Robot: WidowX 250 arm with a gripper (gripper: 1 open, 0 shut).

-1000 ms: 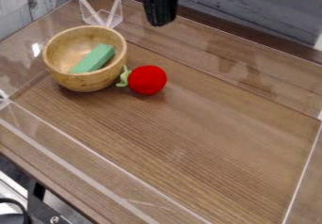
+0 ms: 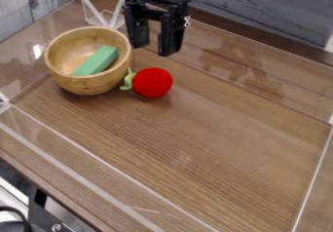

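Observation:
A wooden bowl [image 2: 76, 78] on the left of the table holds a green oblong object [image 2: 95, 61]. A red tomato-like ball [image 2: 152, 82], with a small green piece at its left, lies just right of the bowl. Above them hangs my black gripper [image 2: 155, 41], its fingers apart and pointing down, with nothing seen between them.
The wooden table [image 2: 235, 148] is clear across the right and front. A dark object [image 2: 11, 216] shows at the lower left corner, beyond the table's edge.
My gripper has moved down into view from the top edge, closer to the bowl and the red ball. The objects on the table have not visibly moved.

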